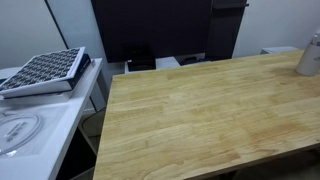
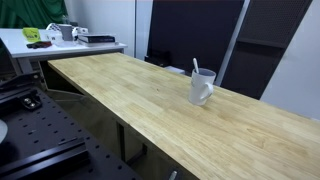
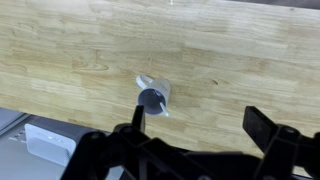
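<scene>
A white mug [image 2: 202,87] stands upright on the wooden table [image 2: 130,85], with a thin white stick or spoon handle [image 2: 195,65] poking out of its top. In exterior view 1 only part of the mug [image 1: 309,59] shows, at the right edge. From above, the wrist view has the mug [image 3: 153,98] with its dark inside. My gripper is open, its two dark fingers far apart at the bottom of the wrist view. Nothing is between them, and the mug lies apart from them, nearer the left finger. Neither exterior view shows the gripper.
Most of the tabletop is bare. Beside it, a white side table [image 1: 60,115] holds a box with a patterned top [image 1: 45,70]. A black perforated surface [image 2: 70,140] fills the near left of exterior view 2. A dark panel [image 1: 150,25] stands behind the table.
</scene>
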